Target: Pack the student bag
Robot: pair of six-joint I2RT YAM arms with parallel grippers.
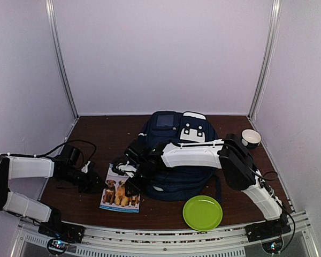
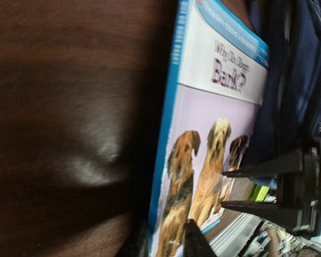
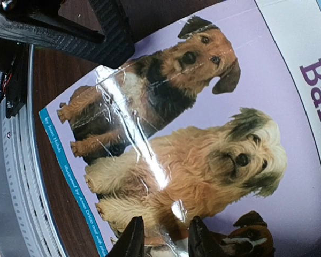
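The dog book (image 1: 114,197) lies on the table, its spine toward the left in the left wrist view (image 2: 166,150). My left gripper (image 1: 96,184) is at the book's left edge; its fingertips (image 2: 192,241) show at that view's bottom, part open. My right gripper (image 1: 128,182) is over the book's right part, its fingertips (image 3: 198,235) low over the cover, apart. The navy backpack (image 1: 171,128) lies behind and right of the book, partly hidden by the right arm.
A green plate (image 1: 202,213) lies at the front right. A white bowl (image 1: 251,138) stands at the back right. The table's back left is clear.
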